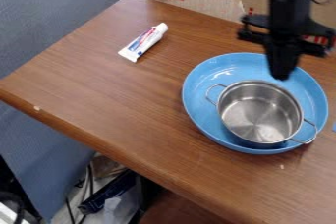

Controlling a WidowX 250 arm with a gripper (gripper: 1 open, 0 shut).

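A steel pot (260, 113) with two side handles sits on a blue plate (203, 85) at the right of the wooden table. A white toothpaste tube (143, 43) lies toward the back left. My black gripper (282, 66) hangs over the back of the plate, above and behind the pot; whether it is open or shut is unclear.
The left and front of the table (105, 100) are otherwise clear. A cardboard panel stands behind the table. Cables and assorted items lie below the table's left edge.
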